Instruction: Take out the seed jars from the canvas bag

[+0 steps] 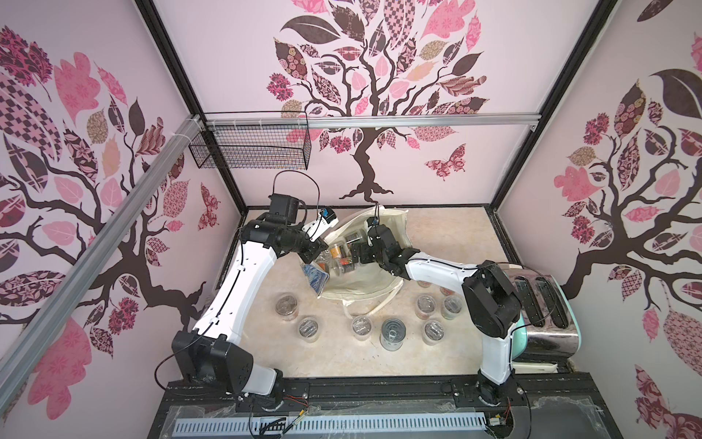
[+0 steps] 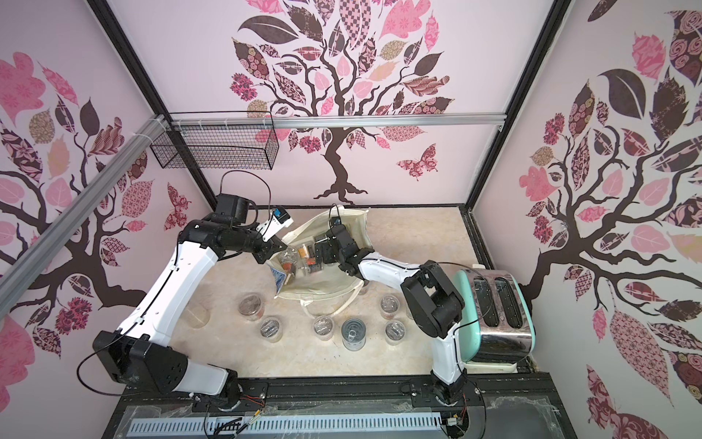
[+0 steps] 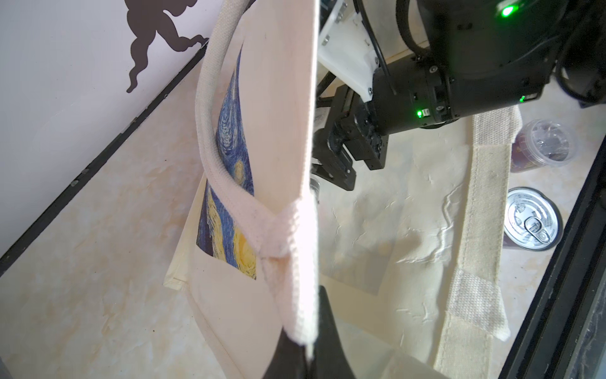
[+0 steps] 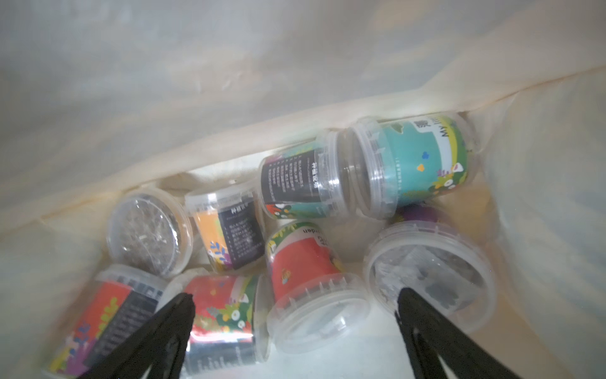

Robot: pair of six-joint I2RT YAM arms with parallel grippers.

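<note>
The cream canvas bag [image 1: 365,289] stands mid-table with seed jars inside, among them a teal jar [image 4: 416,161], a red jar [image 4: 300,259] and an orange-labelled jar [image 4: 228,232]. My left gripper is shut at the bag's left rim, with the rim and strap [image 3: 217,158] just above its fingers; whether cloth is between them is unclear. My right gripper is open inside the bag over the jars, nothing seen held.
Several jars [image 1: 286,306] and a can [image 1: 392,333] stand on the front of the table. A mint toaster [image 2: 497,314] is at the right. The back-right table is clear.
</note>
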